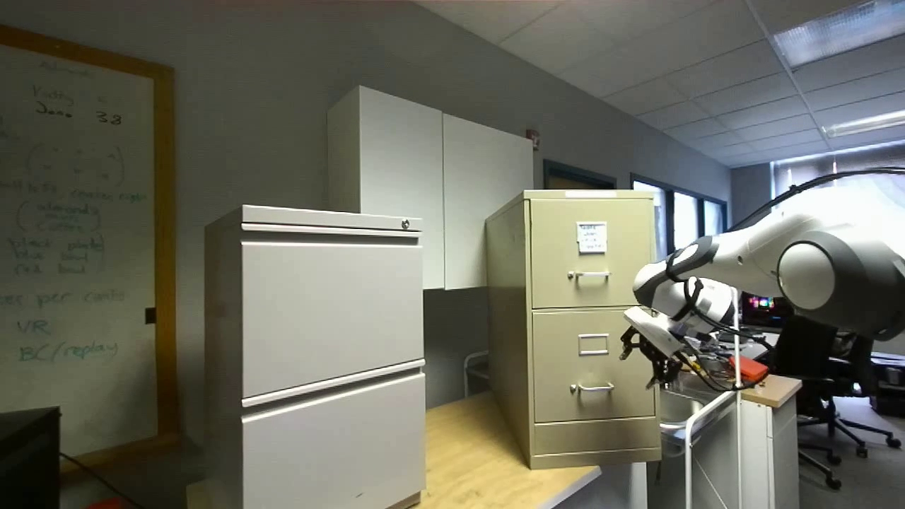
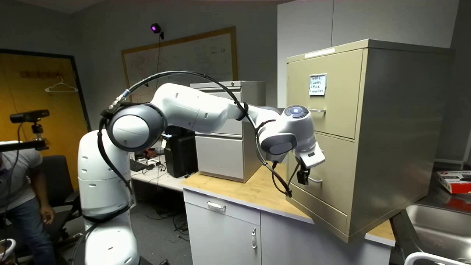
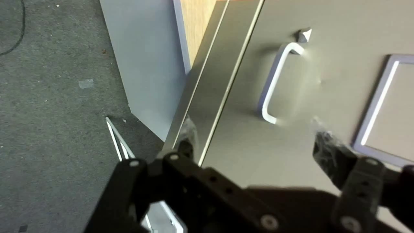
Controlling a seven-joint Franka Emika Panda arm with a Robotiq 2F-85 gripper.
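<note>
The tan filing cabinet (image 1: 594,339) has two drawers, and both look closed. In the wrist view the lower drawer's silver handle (image 3: 276,81) stands out from the drawer face, beside a small latch (image 3: 304,35). My gripper is open, its fingers spread wide with nothing between them. It hangs in front of the lower drawer, apart from the handle. Exterior view 2 has the gripper (image 2: 303,177) close to the lower handle (image 2: 315,180), though the depth between them is hard to judge there. Higher up, the upper drawer's handle (image 1: 590,274) is clear.
A grey filing cabinet (image 1: 331,322) stands on the same wooden counter (image 1: 462,445). To the right of the tan cabinet are a sink (image 2: 441,229) and a red and white box (image 2: 457,181). A white metal frame (image 1: 689,449) stands near the gripper.
</note>
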